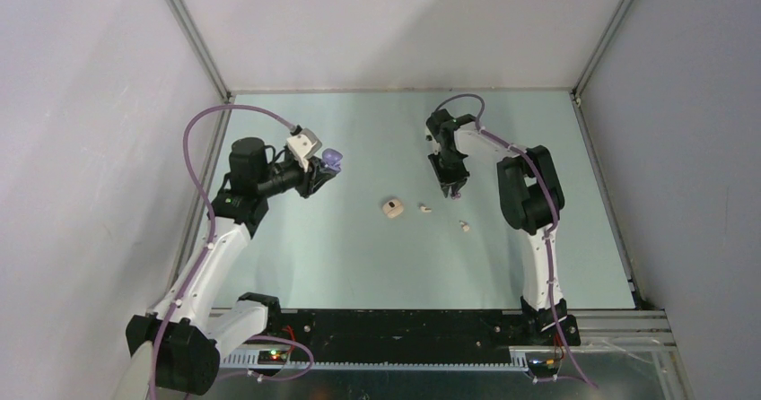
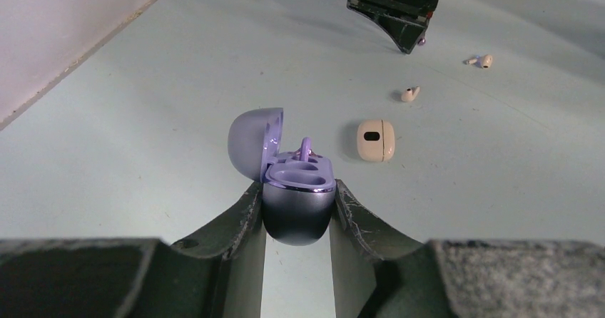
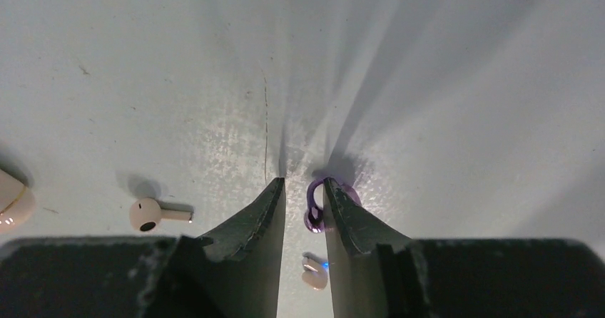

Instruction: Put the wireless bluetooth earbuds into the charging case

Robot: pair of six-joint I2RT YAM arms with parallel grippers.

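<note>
My left gripper is shut on a purple open-lidded earbud case (image 2: pixel 296 172), held up at the left in the top view, a purple piece standing in one of its slots. My right gripper is low over the table, part open, its right finger beside a small purple earbud (image 3: pixel 314 217); whether it grips it I cannot tell. Two pale earbuds, one (image 3: pixel 146 214) left of the right gripper and another (image 3: pixel 314 277) below it in that view, lie on the table beside a beige case (image 2: pixel 374 140).
The pale table (image 1: pixel 341 265) is mostly clear. Walls border it at the back and sides.
</note>
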